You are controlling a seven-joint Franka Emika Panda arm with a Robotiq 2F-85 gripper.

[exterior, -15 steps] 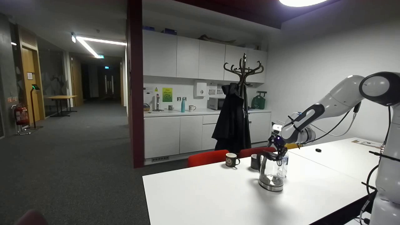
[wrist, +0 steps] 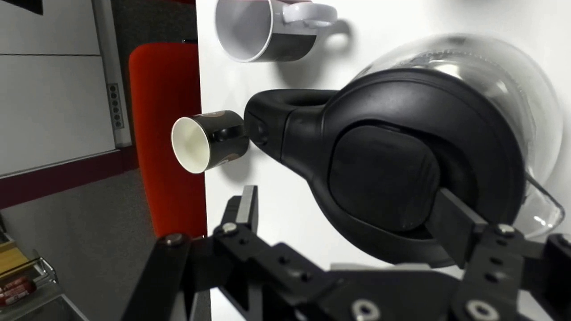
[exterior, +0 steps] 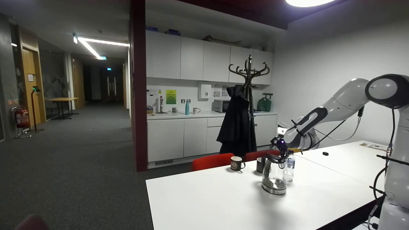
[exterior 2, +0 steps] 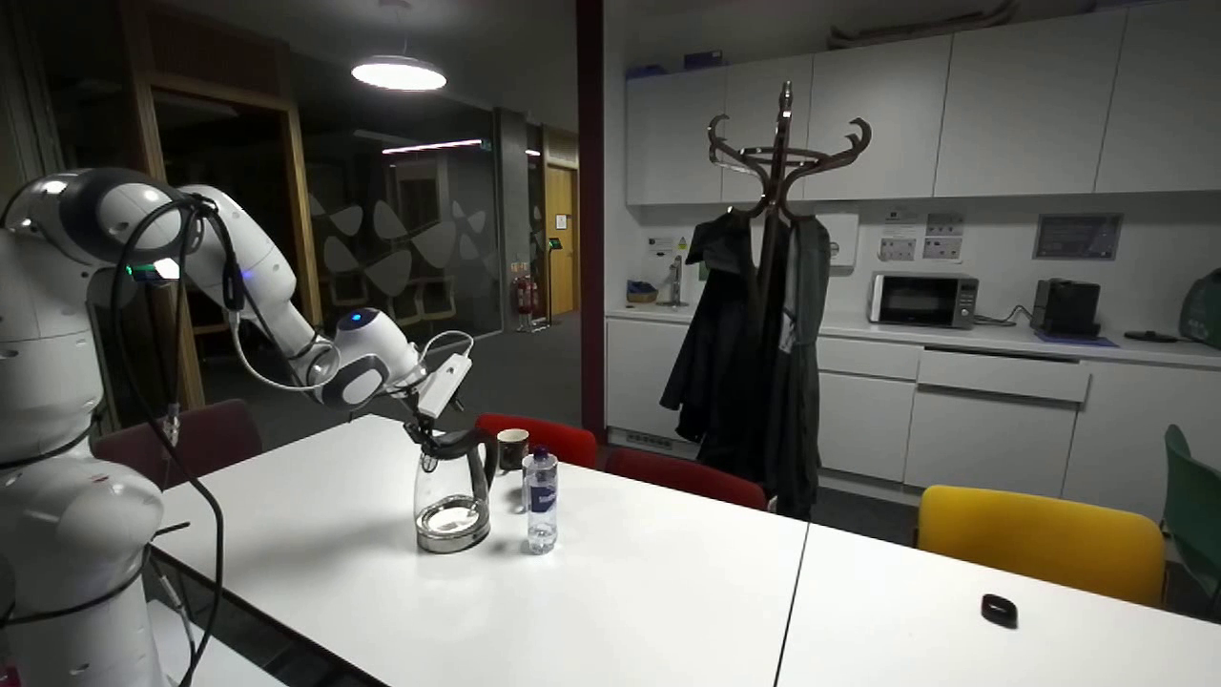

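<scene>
A glass kettle (exterior: 274,180) with a black lid, black handle and steel base stands upright on the white table (exterior: 214,199). My gripper is over its top, fingers wide apart. In the wrist view one finger (wrist: 455,219) overlaps the lid (wrist: 382,176) by the edge of its inner panel and appears to touch it. The opposite finger (wrist: 247,206) is clear of the kettle, above bare table. Nothing is gripped between them. The kettle's handle (wrist: 289,125) points toward the mugs.
A dark mug (exterior: 236,163) stands near the table edge by the red chair (exterior: 213,161). A black-and-white mug (wrist: 291,32) is beside the kettle. Close by stands a clear water bottle (exterior 2: 540,504). The table's front half is free, and a small black object (exterior 2: 999,609) lies farther along.
In exterior view 1 the gripper and the kettle have both shifted slightly left, and the kettle has slid a little across the table. Both mugs have stayed where they were.
</scene>
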